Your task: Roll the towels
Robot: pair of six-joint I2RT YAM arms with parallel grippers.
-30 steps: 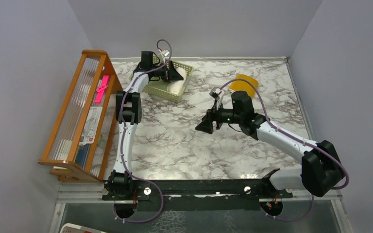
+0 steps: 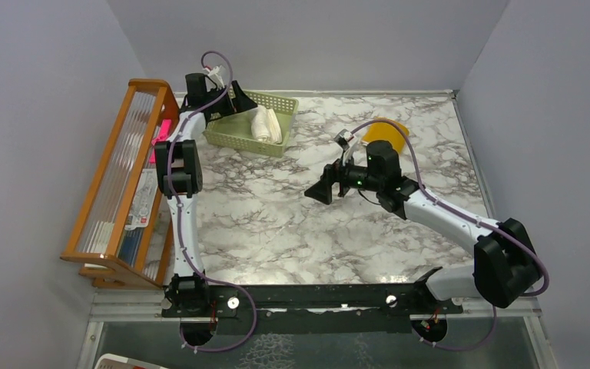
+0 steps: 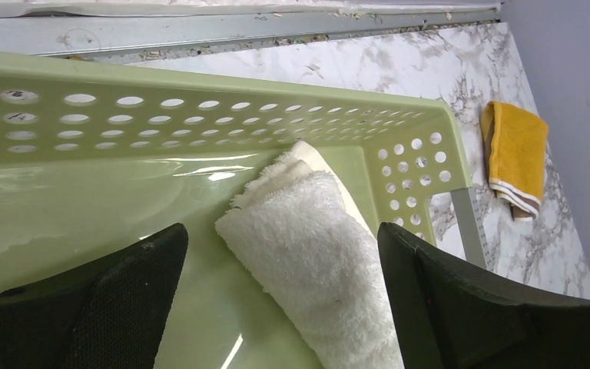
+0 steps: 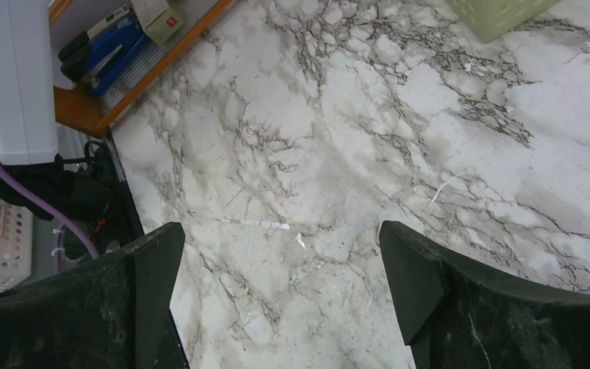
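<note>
A white towel [image 2: 266,125], rolled with one flap partly loose, lies in the right part of the green basket [image 2: 250,144]. In the left wrist view the white towel [image 3: 307,246] shows a fluffy outer layer and a flatter edge behind it. Above the basket, left of the towel, my left gripper [image 2: 240,104] is open; its fingers [image 3: 134,288] have nothing between them. A folded yellow towel [image 2: 385,135] with a white-striped edge rests on the table at the back right. Over the middle of the table my right gripper [image 2: 327,184] stands open and empty.
A wooden shelf rack [image 2: 123,181] with a pink item [image 2: 161,136] stands along the left side, close to my left arm. The marble table [image 2: 276,223] is clear in the middle and front. Walls close off the back and both sides.
My left gripper has moved left, off the white towel. The basket has shifted slightly left since about a second ago. The right gripper has opened wider.
</note>
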